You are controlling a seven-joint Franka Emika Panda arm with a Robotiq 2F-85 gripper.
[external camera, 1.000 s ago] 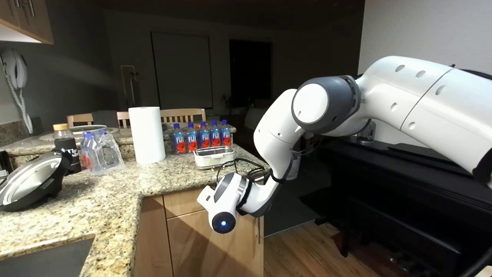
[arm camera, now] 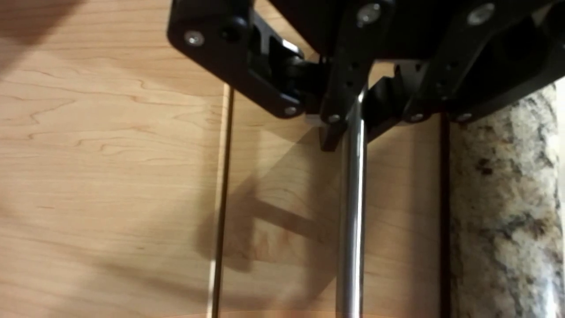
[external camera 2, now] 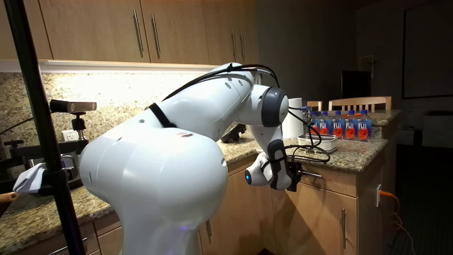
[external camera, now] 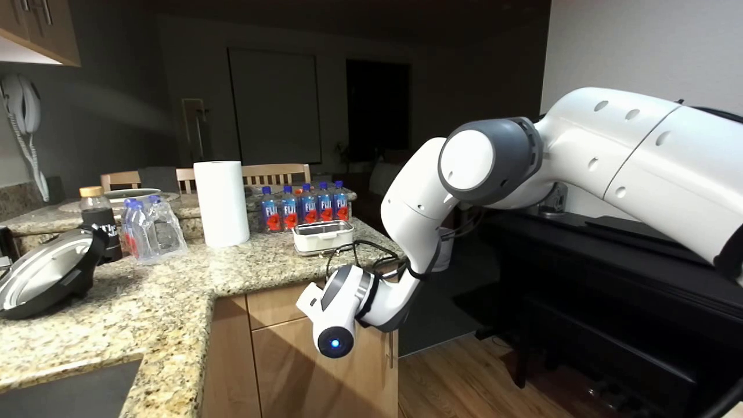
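Note:
In the wrist view a shiny metal drawer handle [arm camera: 352, 222] runs down from between the fingers of my gripper, which is shut on it. Behind the bar lies the wooden drawer front [arm camera: 286, 185], seemingly flush below the counter. From the second exterior view, the black gripper [external camera 2: 297, 176] sits at the drawer, and the handle's free end [external camera 2: 313, 174] sticks out to its right. The arm's wrist hides the gripper in the first exterior view, where part of the drawer front [external camera: 275, 305] shows.
The granite counter edge [arm camera: 506, 212] runs close beside the gripper. Above, a white container [external camera: 323, 237], several water bottles [external camera: 306, 208] and a paper towel roll [external camera: 221, 203] stand on the counter. A cabinet door [external camera 2: 314, 221] with a vertical handle lies below the drawer.
The wrist of my arm has shifted very slightly down and to the left in the first exterior view. Things on the counter have not moved.

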